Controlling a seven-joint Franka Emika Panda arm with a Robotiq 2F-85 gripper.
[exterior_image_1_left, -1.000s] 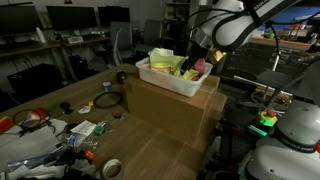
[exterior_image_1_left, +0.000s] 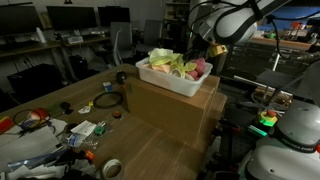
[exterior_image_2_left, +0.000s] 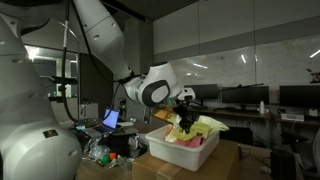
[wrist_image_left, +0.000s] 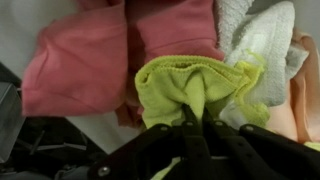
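Note:
A yellow-green cloth (wrist_image_left: 185, 82) is bunched up at the fingertips of my gripper in the wrist view. The gripper is shut on it. Exterior view 2 has the gripper (exterior_image_2_left: 184, 124) pointing down just over the white bin (exterior_image_2_left: 176, 153), with the yellow cloth (exterior_image_2_left: 202, 130) around its tips. Pink cloth (wrist_image_left: 75, 62), a red-pink cloth (wrist_image_left: 175, 35) and white cloth (wrist_image_left: 265, 60) lie close by in the wrist view. How far the yellow cloth reaches beneath the gripper is hidden.
The bin (exterior_image_1_left: 178, 83) stands on a brown cardboard box (exterior_image_1_left: 165, 107). Cables and small parts clutter the left of the wooden table (exterior_image_1_left: 140, 145), whose front middle is mostly bare. Monitors (exterior_image_2_left: 285, 72) stand behind.
The gripper has risen slightly over the bin. The yellow-green cloth is pulled up with it and shows more than before above the other cloths.

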